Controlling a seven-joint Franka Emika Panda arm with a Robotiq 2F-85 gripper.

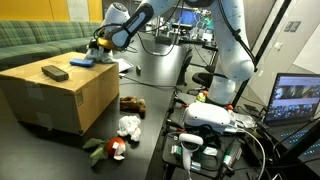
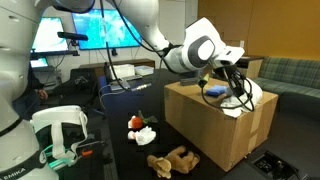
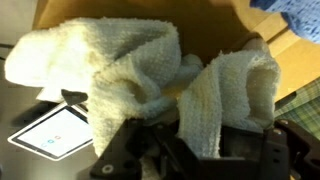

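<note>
A white towel fills much of the wrist view, bunched in soft folds, with one part passing up between my fingers. My gripper is shut on it. In exterior view 2 the towel lies gathered at the top of a cardboard box, with my gripper just above and against it. From the other side, the gripper and a bit of the towel show over the far end of the box. The fingertips are largely hidden by cloth.
On the box top lie a blue folded item and a dark object. A brown plush toy, a white and pink toy and a red and green toy rest on the dark tabletop. Behind stands a plaid sofa.
</note>
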